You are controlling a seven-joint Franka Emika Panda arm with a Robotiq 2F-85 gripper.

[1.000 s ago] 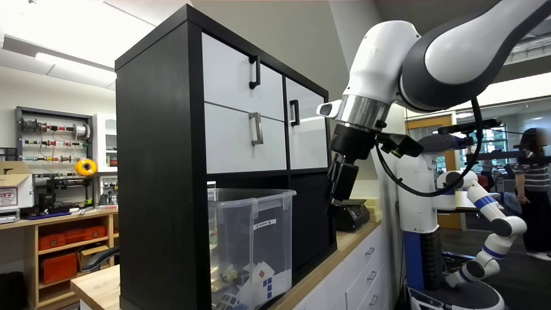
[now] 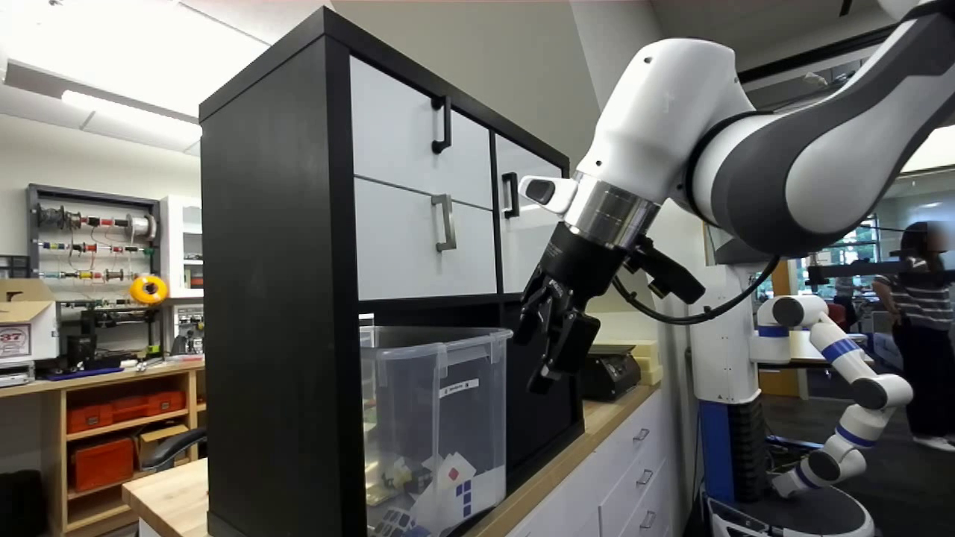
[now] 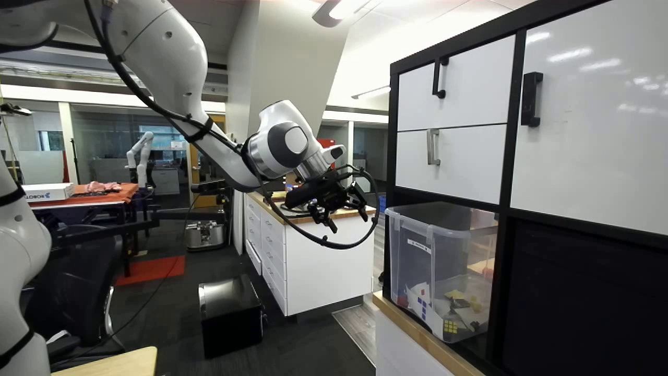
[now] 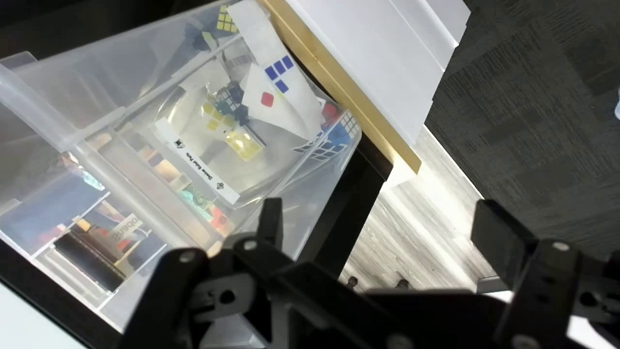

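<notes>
My gripper (image 2: 537, 356) hangs in the air, tilted downward, to the right of a clear plastic bin (image 2: 474, 403) in the first exterior view. Its fingers stand wide apart in the wrist view, with one black finger (image 4: 271, 224) over the bin's edge and nothing held between. The bin rests in the lower left compartment of a black cabinet (image 2: 273, 268). Inside it lie a white paper piece with blue and red squares (image 4: 279, 102) and yellow cube-like pieces (image 4: 244, 144). From the second exterior view, the gripper (image 3: 348, 220) is clear of the bin (image 3: 413, 250).
White cabinet fronts with handles (image 2: 445, 222) sit above the bin. The lower compartment beside it looks dark and empty. A wooden counter edge (image 2: 555, 456) runs below, with a black device (image 2: 611, 374) farther along. Open floor (image 3: 325, 351) lies in front.
The arm has shifted left toward the bin and tilted, so the gripper now points down and left. The bin and cabinet have not moved.
</notes>
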